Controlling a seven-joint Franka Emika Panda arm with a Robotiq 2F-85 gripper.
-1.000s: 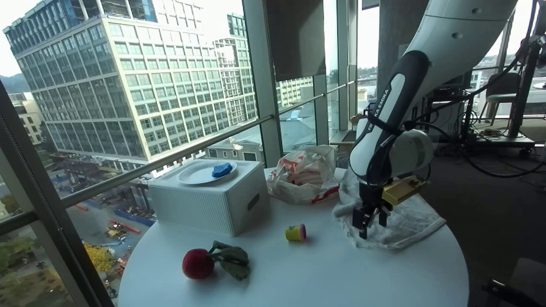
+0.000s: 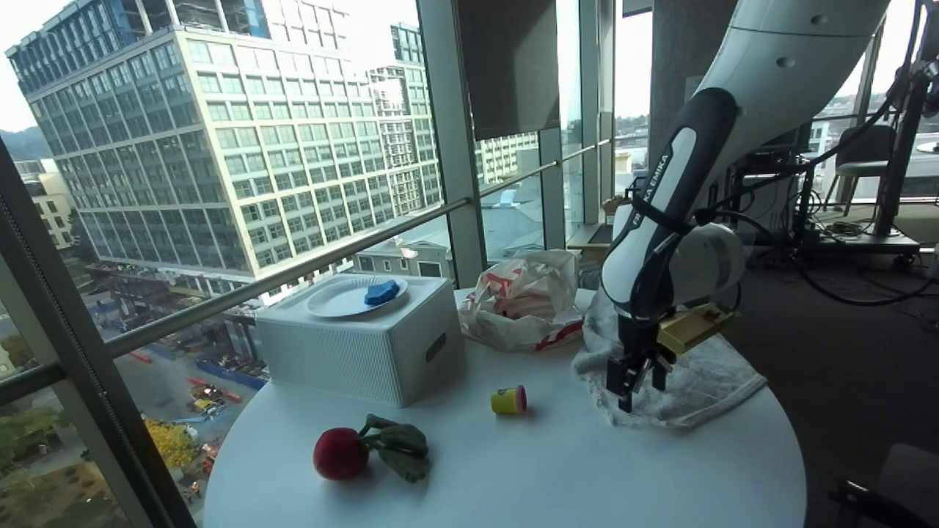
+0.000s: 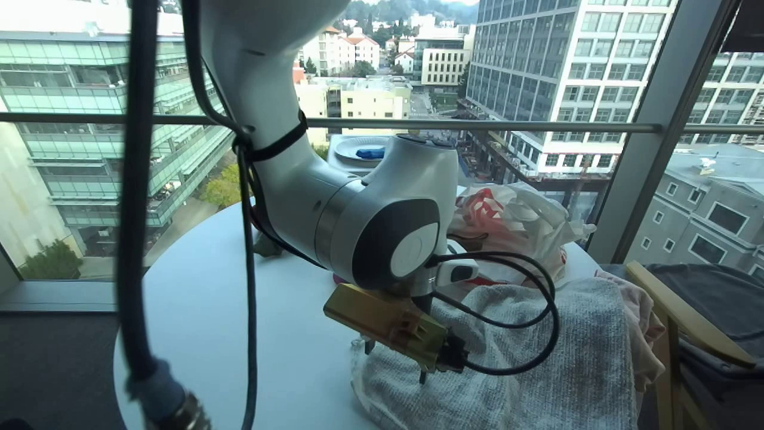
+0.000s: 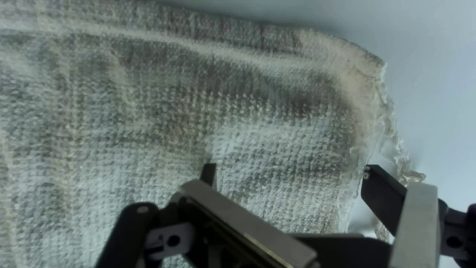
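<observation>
A grey-white woven cloth lies rumpled over the right part of the round white table, and in the other exterior view the cloth drapes toward the chair side. Over its frayed edge hangs my gripper, pointing down and open. In the wrist view the gripper has its fingers wide apart: one is over the cloth, the other by the frayed border beside bare table. No object is held between them. Whether the fingertips touch the cloth cannot be told.
A yellow tub and a red radish-like vegetable with green leaves lie on the table. A white box carries a paper plate with a blue item. Behind stands a plastic bag. The front middle is clear.
</observation>
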